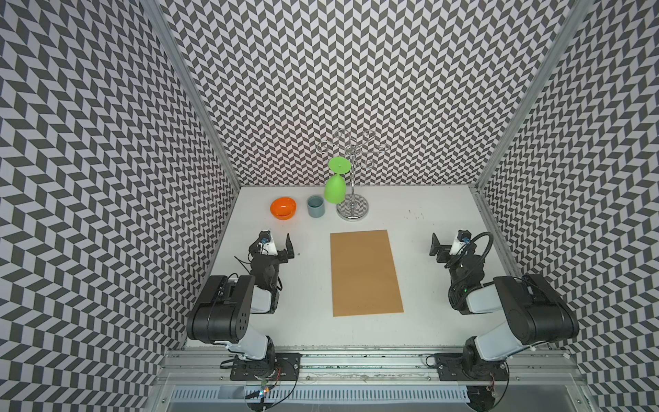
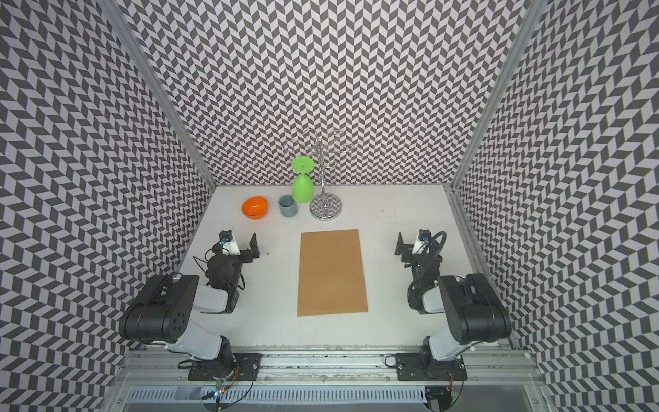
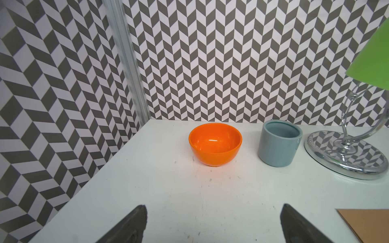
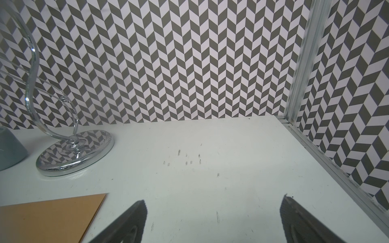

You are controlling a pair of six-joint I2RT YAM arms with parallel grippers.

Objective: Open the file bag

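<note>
A flat brown file bag (image 1: 365,272) lies at the middle of the white table, its near edge toward the arms. My left gripper (image 1: 271,243) hovers left of it, open and empty; in the left wrist view its blurred fingers stand wide apart, with the bag's corner (image 3: 362,222) at the lower right. My right gripper (image 1: 447,243) is to the bag's right, also open and empty, and the bag (image 4: 48,218) shows at the lower left of the right wrist view. Neither gripper touches the bag.
At the back stand an orange bowl (image 3: 214,149), a blue-grey cup (image 3: 277,145) and a chrome stand (image 4: 75,162) with a green glass (image 1: 334,189) hanging on it. The back right of the table (image 1: 432,202) is clear.
</note>
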